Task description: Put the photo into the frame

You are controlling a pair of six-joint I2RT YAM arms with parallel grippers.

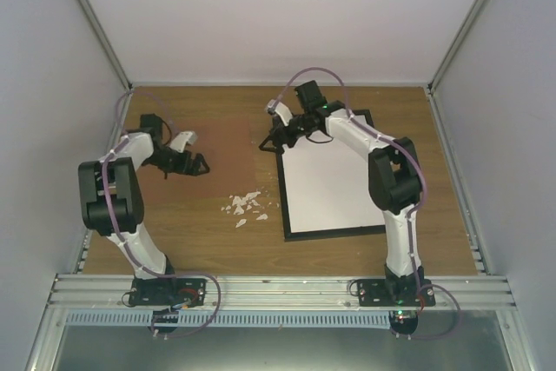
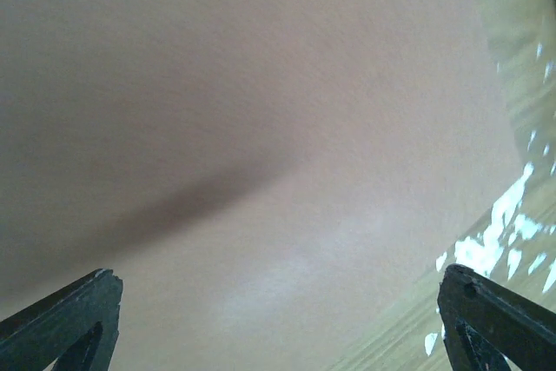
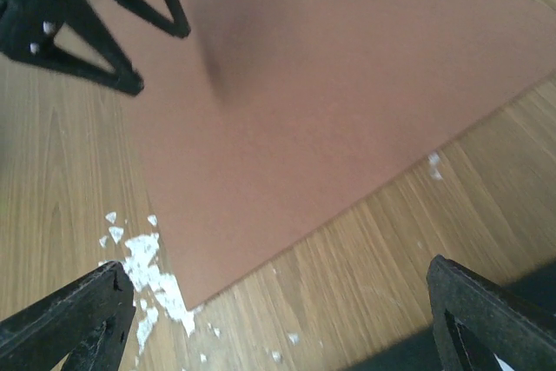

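A plain brown sheet (image 1: 228,149) lies flat on the left of the table. It also fills most of the left wrist view and the upper part of the right wrist view. The black-edged frame (image 1: 339,234) with a white inside rests to its right, partly under my right arm. Over the sheet, my left gripper (image 1: 203,165) is open and empty; its fingers (image 2: 65,323) stand wide apart. My right gripper (image 1: 271,143) hovers at the frame's far left corner, also open, with nothing between its fingers. No picture side of any photo shows.
Several white flakes (image 1: 245,202) are scattered between the sheet's near right corner and the frame. Bare wooden table (image 1: 200,245) is clear in front of them. Walls close in the table on the left, right and back.
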